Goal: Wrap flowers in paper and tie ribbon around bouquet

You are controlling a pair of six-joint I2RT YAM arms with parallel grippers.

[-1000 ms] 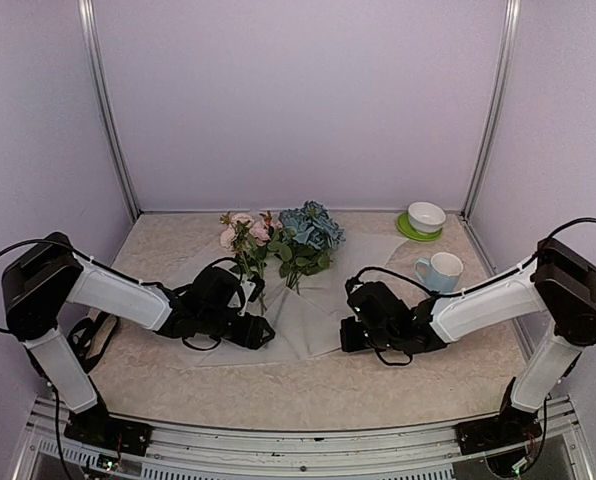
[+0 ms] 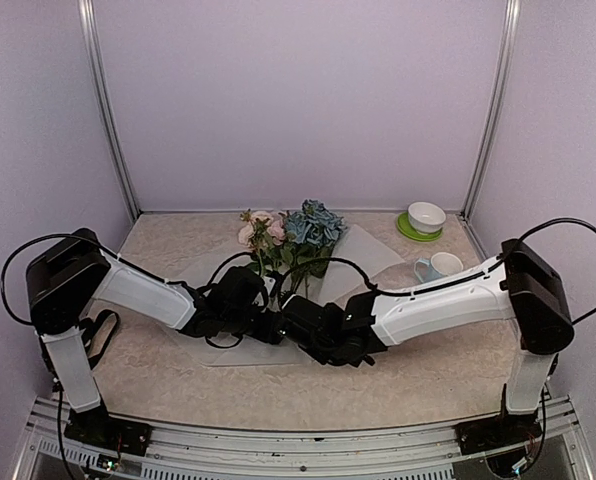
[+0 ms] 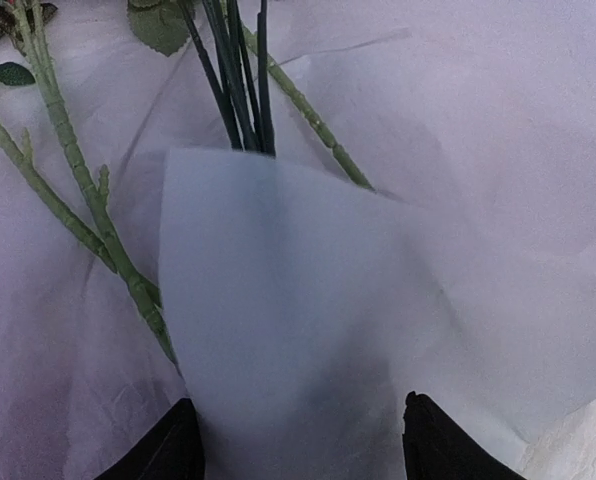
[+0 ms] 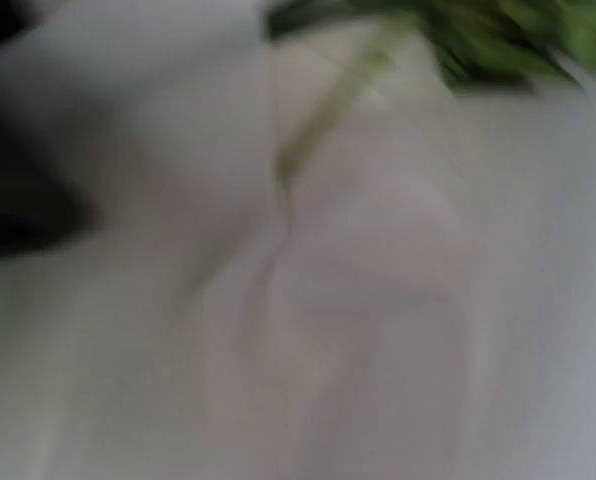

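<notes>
Pink flowers (image 2: 262, 229) and blue flowers (image 2: 316, 224) lie on white wrapping paper (image 2: 248, 352) in the top view. Over the dark and green stems (image 3: 243, 85) a flap of the paper (image 3: 278, 270) is folded in the left wrist view. My left gripper stands open by the stems' lower ends, its fingers (image 3: 173, 440) apart with the flap showing between them. Close against it, my right gripper (image 2: 290, 312) is shut on the paper's right side. Its fingertips are hidden; creased paper (image 4: 318, 330) and blurred stems fill the right wrist view.
A pale blue mug (image 2: 438, 267) stands at the right, and behind it a white bowl (image 2: 426, 215) sits on a green plate (image 2: 406, 229). A black strap (image 2: 100, 340) lies at the left. The front of the table (image 2: 308, 395) is clear.
My right gripper has moved left, carrying the paper's right side over the stems, up to the left gripper. The left gripper and the flowers shifted slightly right.
</notes>
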